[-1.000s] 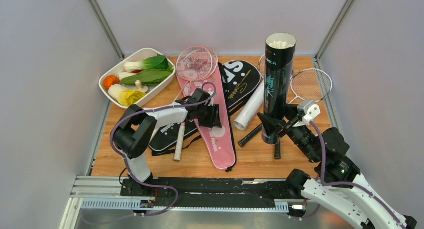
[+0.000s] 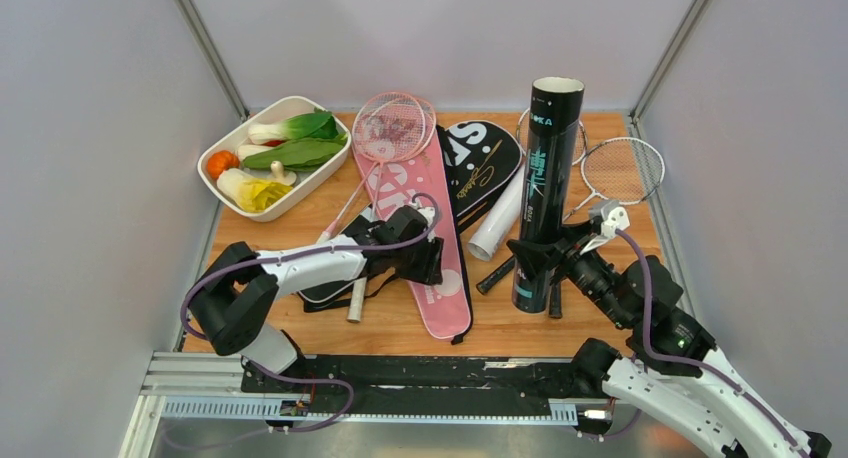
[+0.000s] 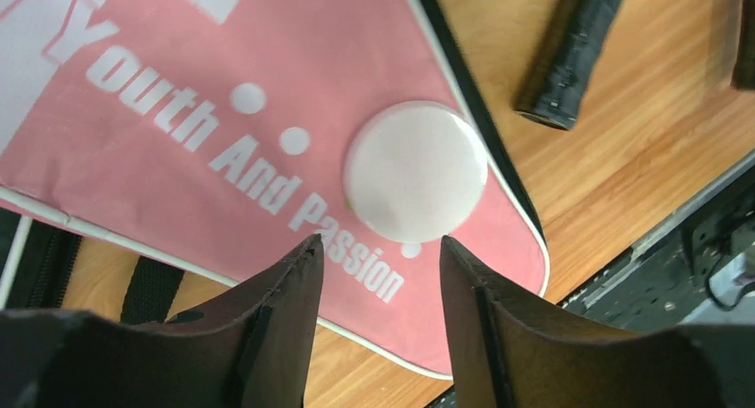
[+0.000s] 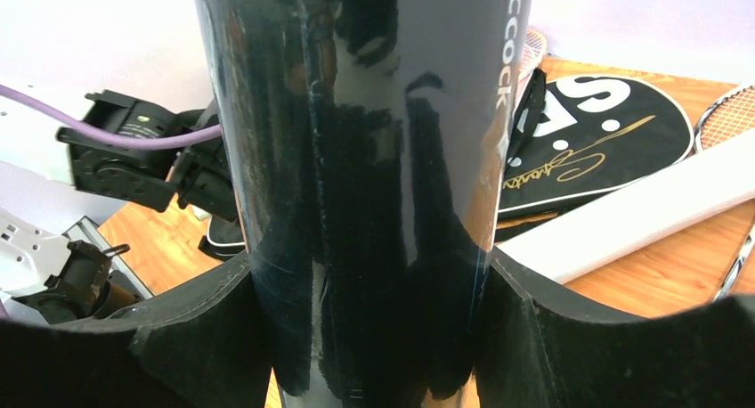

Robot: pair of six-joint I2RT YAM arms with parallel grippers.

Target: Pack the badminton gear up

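A tall black shuttlecock tube (image 2: 548, 158) stands upright in my right gripper (image 2: 540, 253), which is shut round its lower part; in the right wrist view it fills the middle. My left gripper hangs open over a pink racket bag (image 3: 214, 132), nothing between its fingers. Pink rackets (image 2: 395, 128) lie on the bags, with a black bag (image 2: 483, 158) beside them. A white tube (image 2: 492, 228) lies right of the bags. Two white-framed rackets (image 2: 640, 158) lie at the right, with dark handles (image 2: 495, 276) toward the front.
A white tub (image 2: 227, 195) of vegetables sits at the back left. Bare wooden table (image 2: 250, 308) shows at the front left and front right. Walls enclose the table at back and sides.
My left gripper has moved toward the front of the pink bag. My right gripper and the black tube have shifted slightly left and toward the front.
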